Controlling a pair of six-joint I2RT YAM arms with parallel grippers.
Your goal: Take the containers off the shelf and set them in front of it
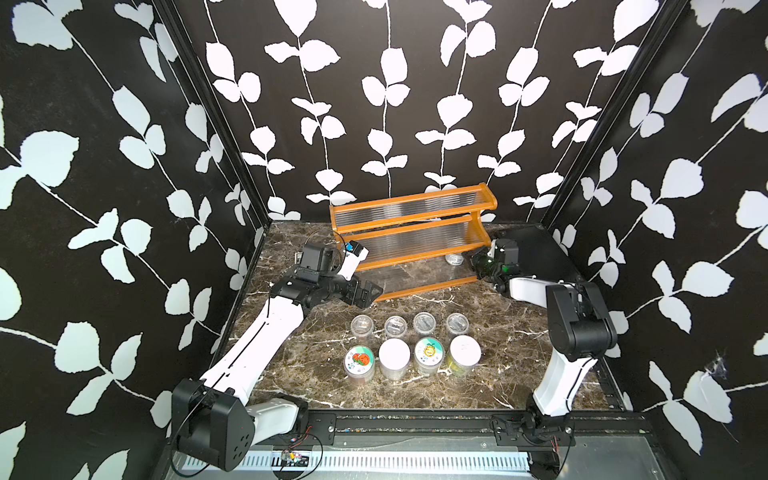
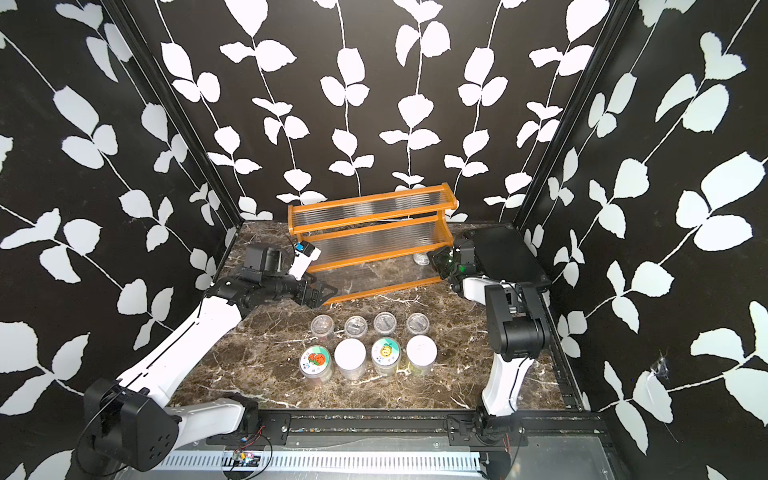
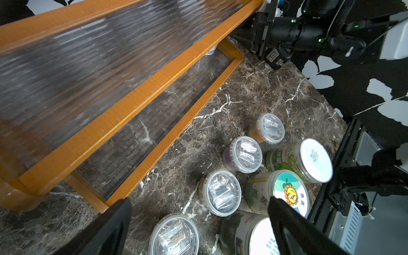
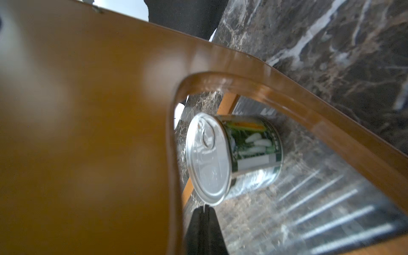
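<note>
A tin with a silver pull-ring lid and a green vegetable label stands on the lowest level of the orange wooden shelf, close to its right end. In the right wrist view the tin shows through the opening in the shelf's side panel. My right gripper is shut, its tips together just beside the lid's rim with nothing seen between them; whether they touch the tin I cannot tell. At the shelf's front left corner, my left gripper is open and empty. No jar here is clearly marked as seeds.
Small clear-lidded cups form a row on the marble counter before the shelf. In front of them stand larger jars with white or picture lids. The shelf's side panel fills the left of the right wrist view.
</note>
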